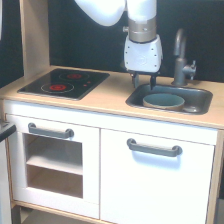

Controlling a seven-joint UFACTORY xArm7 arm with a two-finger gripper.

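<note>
A round grey-green bowl or pan point(163, 101) rests in the dark sink point(196, 97) at the right of the counter. Over the sink's back left part hangs my gripper point(143, 82), pointing down, its fingers apart. Between them nothing shows. The fingertips are a little behind and to the left of the bowl's rim; whether they touch anything is too small to tell.
Close on the gripper's right stands the dark faucet point(181, 62). A black stovetop point(66, 84) with two red rings fills the counter's left side. Bare wooden counter point(108, 98) lies between stovetop and sink. Below are a white cupboard door point(150, 180) and an oven-like front point(54, 165).
</note>
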